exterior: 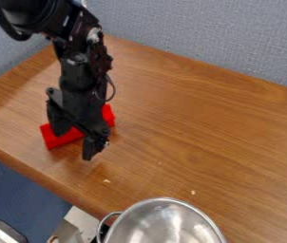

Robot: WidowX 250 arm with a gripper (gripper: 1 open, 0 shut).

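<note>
My black gripper [75,135] is low over the left part of the wooden table, its fingers around or just over a red object [55,140] lying near the table's left edge. The gripper hides much of that object, and I cannot tell whether the fingers are closed on it.
A steel pot [162,228] with a handle stands at the bottom, by the table's front edge. The wooden table [222,114] is clear to the right and behind, up to grey walls. A blue floor shows at the lower left.
</note>
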